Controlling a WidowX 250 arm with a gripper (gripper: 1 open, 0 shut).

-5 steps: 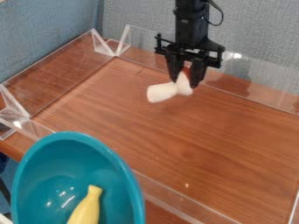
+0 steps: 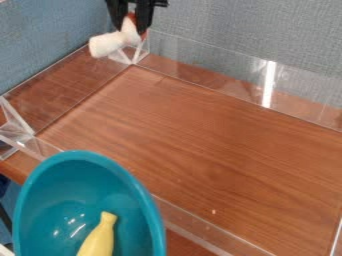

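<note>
My black gripper (image 2: 131, 22) is at the top edge of the view, near the back left corner, mostly out of frame, shut on a white object with a red end (image 2: 107, 43) held in the air. A teal bowl (image 2: 131, 215) sits at the lower left with a yellow object (image 2: 98, 235) lying in it.
The wooden board (image 2: 214, 150) is bare in the middle. Clear plastic walls (image 2: 227, 75) line its edges, with clear brackets at the left corners. Grey fabric panels stand behind and to the left.
My gripper has risen and moved left toward the back left corner, carrying the white object with it. The bowl and yellow object are unchanged.
</note>
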